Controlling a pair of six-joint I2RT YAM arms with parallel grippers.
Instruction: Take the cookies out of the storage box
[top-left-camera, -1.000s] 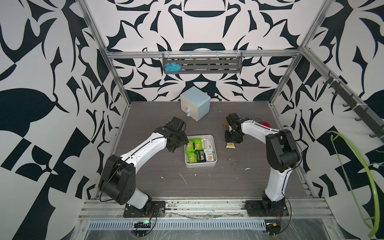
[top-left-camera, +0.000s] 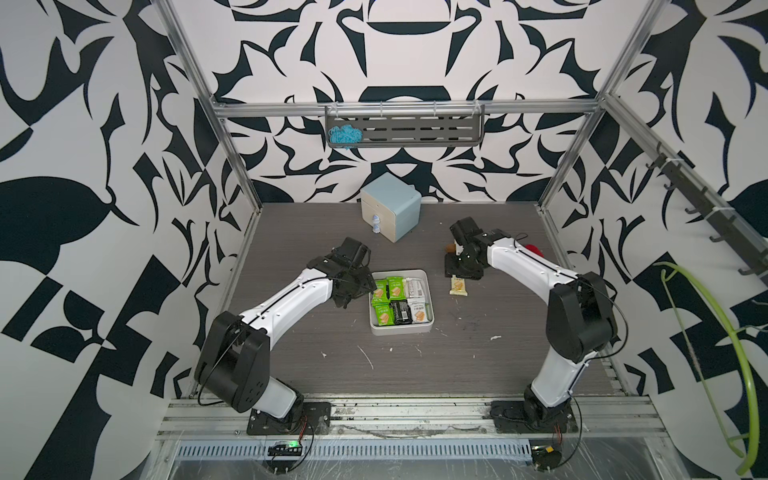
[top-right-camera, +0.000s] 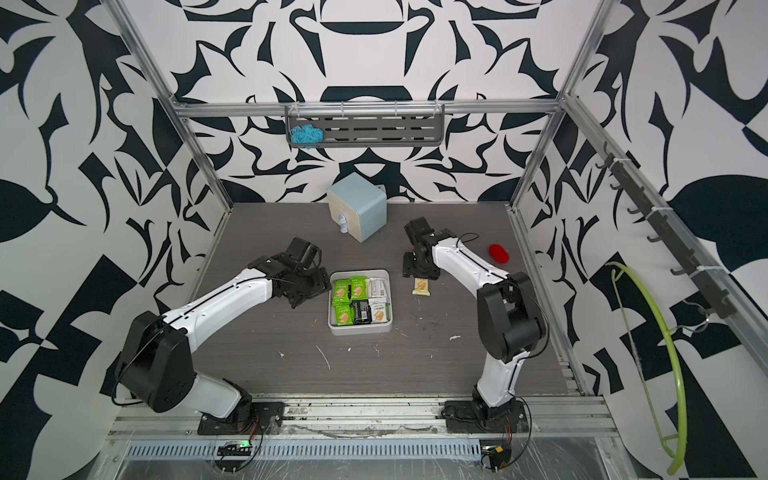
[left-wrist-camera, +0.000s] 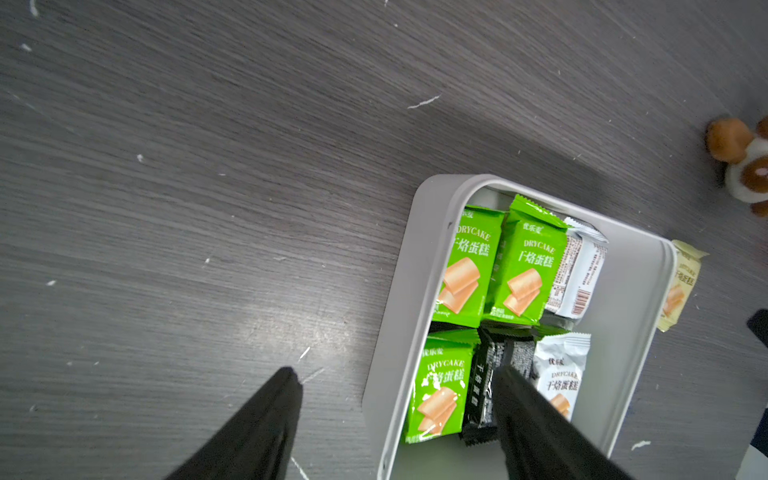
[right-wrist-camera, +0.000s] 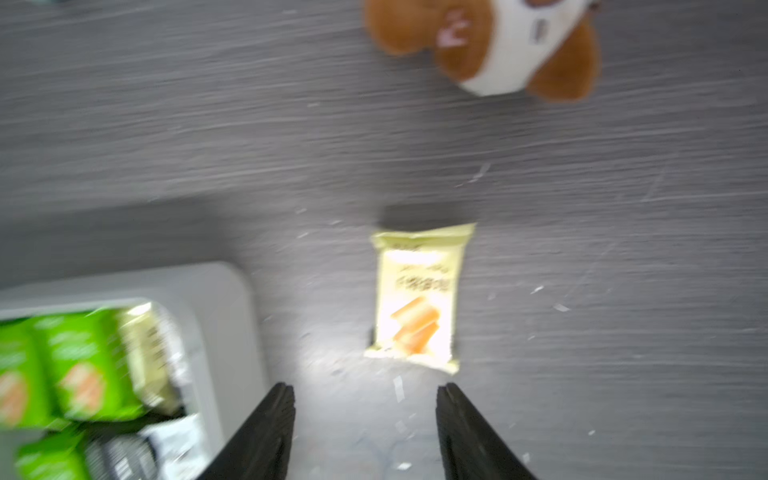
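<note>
A yellow cookie packet (right-wrist-camera: 416, 296) lies flat on the table, right of the white storage box (top-left-camera: 401, 329). Above it, my right gripper stands part open with nothing between its fingers; the packet shows ahead of the fingertips in the right wrist view. Inside the box are green packets (left-wrist-camera: 528, 260), a black packet (left-wrist-camera: 489, 384) and white packets (left-wrist-camera: 564, 364). In the right wrist view, another yellow packet (right-wrist-camera: 148, 356) stands at the box's inner wall. My left gripper is open and empty near the box's left side.
A brown-and-white plush toy (right-wrist-camera: 512, 40) sits behind the loose packet. A pale blue cabinet (top-left-camera: 396, 204) stands at the back, and a red object (top-right-camera: 498, 253) lies at the far right. The front of the table is clear.
My right arm has lifted and drawn back from the yellow packet, uncovering more of it. The packet lies slightly further left than a second ago. My left arm is nearly still.
</note>
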